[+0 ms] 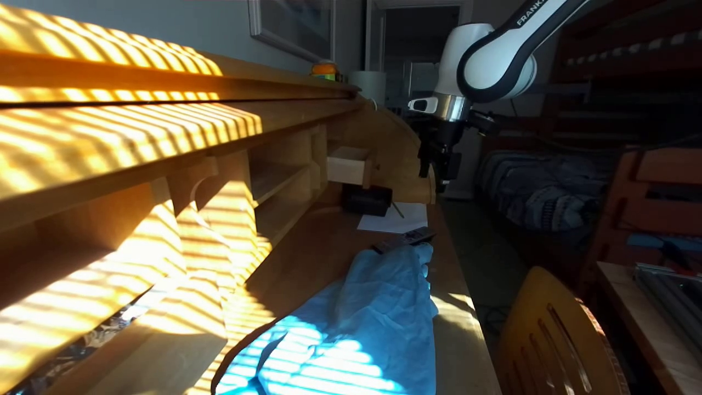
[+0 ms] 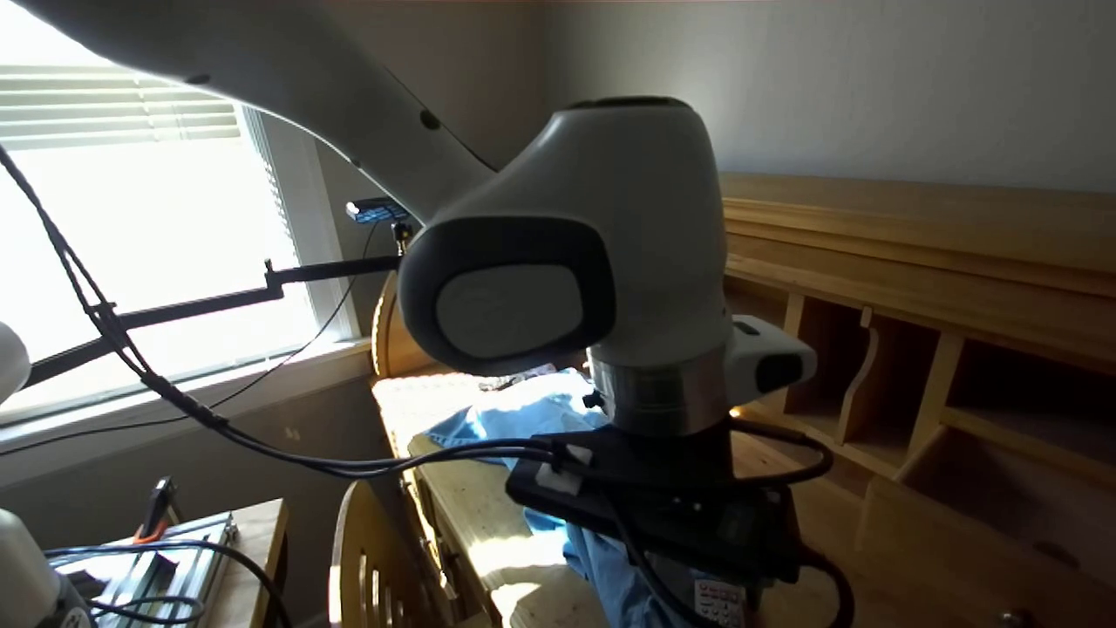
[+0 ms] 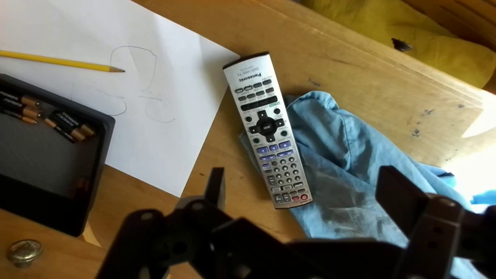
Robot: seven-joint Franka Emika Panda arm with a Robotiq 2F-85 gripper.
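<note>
A silver Panasonic remote [image 3: 271,132] lies on the desk in the wrist view, its upper end touching the white paper and one side against the blue cloth [image 3: 346,153]. My gripper is open above it, the two dark fingers wide apart with nothing held between them. A yellow pencil [image 3: 60,60] rests on the paper [image 3: 153,116], which bears faint drawn lines. To its left, a black box [image 3: 100,153] holds several batteries [image 3: 65,124]. In exterior view 1 my gripper [image 1: 439,174] hangs well above the desk.
An open small drawer [image 1: 349,164] juts from the desk's cubbies at the back. The desk's front edge [image 3: 353,42] runs close beside the remote. A wooden chair [image 1: 559,336] stands in front. Cubby shelves [image 1: 283,178] line the desk's rear side.
</note>
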